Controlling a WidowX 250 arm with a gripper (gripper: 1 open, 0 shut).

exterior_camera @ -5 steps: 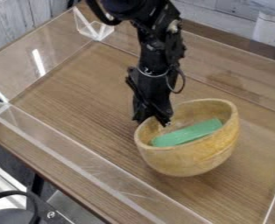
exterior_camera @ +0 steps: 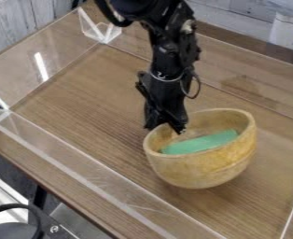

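A wooden bowl [exterior_camera: 199, 168] sits on the table right of center, holding a long green object [exterior_camera: 202, 141]. My black gripper [exterior_camera: 167, 125] reaches down from the top to the bowl's left back rim, its tips low at or just behind that rim. The fingertips are dark and partly hidden, so what is between them is hard to see; the gripper looks shut.
The wooden table [exterior_camera: 75, 121] is clear to the left of the bowl, with clear plastic panels along it. A white bin [exterior_camera: 286, 30] stands at the back right. Black cables lie at the lower left corner.
The bowl has shifted slightly and sits a little differently, its opening appearing narrower. My gripper stays at its left back rim, with only slight movement.
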